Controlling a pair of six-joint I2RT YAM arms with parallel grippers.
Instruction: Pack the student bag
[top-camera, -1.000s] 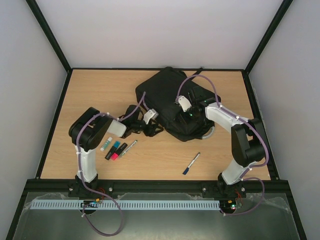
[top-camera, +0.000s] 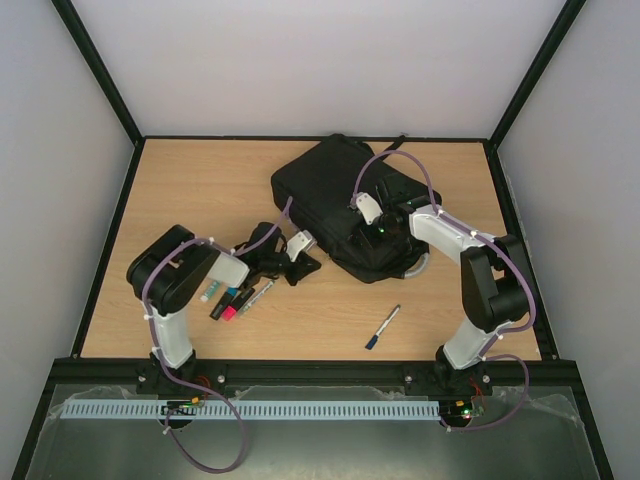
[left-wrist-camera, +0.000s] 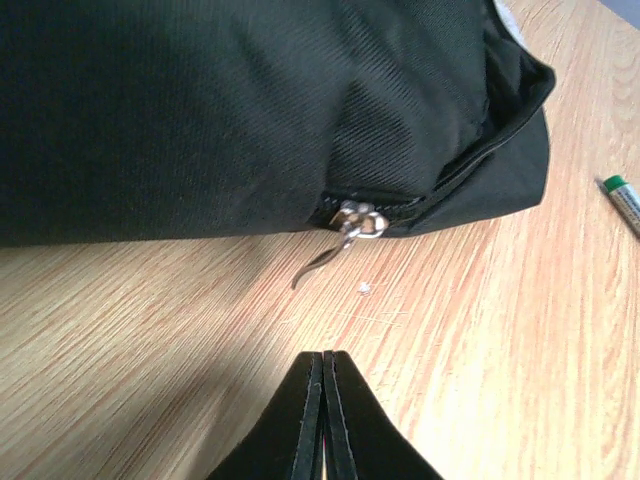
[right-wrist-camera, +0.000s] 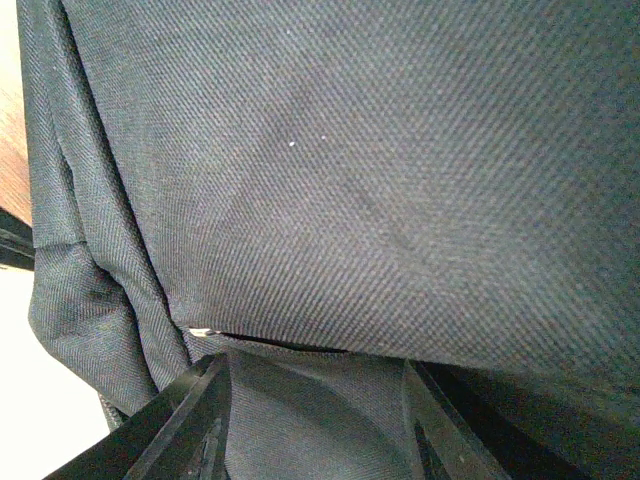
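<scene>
The black bag (top-camera: 325, 195) lies on the table at the back, right of the middle. In the left wrist view, a metal zipper pull (left-wrist-camera: 355, 222) hangs from its near edge. Just short of that pull, my left gripper is shut, with nothing between its fingers. My right gripper is at the bag's front right part, its fingers apart. Dark bag cloth (right-wrist-camera: 310, 410) lies between and below them; whether they touch it I cannot tell. Several markers (top-camera: 239, 303) lie beneath and beside the left forearm.
A pen with a blue cap (top-camera: 382, 327) lies alone near the front edge. A green-ended pen (left-wrist-camera: 625, 203) shows at the right of the left wrist view. Bare table (top-camera: 190, 180) stretches along the left.
The left gripper has moved a little left and nearer the front. Its fingers closed without catching the zipper pull, which still hangs from the bag. The right arm and the bag show no clear change.
</scene>
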